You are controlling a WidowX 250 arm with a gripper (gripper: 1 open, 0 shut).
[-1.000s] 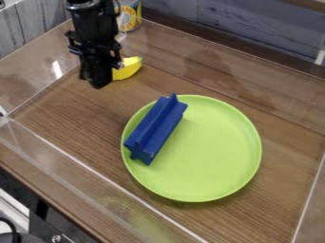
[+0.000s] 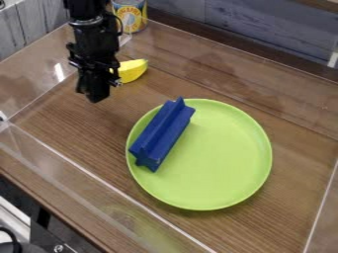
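My black gripper (image 2: 93, 85) hangs low over the wooden table at the upper left, shut, with nothing visible between its fingers. Just to its right, partly behind it, lies a yellow banana-like object (image 2: 129, 69). A blue elongated block (image 2: 164, 132) rests on the left part of a round green plate (image 2: 215, 168) at the centre right.
A can (image 2: 129, 16) with a yellow and blue label stands at the back, behind the arm. The wooden table (image 2: 73, 148) is otherwise clear left of the plate and at the back right. Raised edges border it at left and back.
The gripper has shifted slightly and sits a little lower beside the yellow object. The plate and blue block have not moved.
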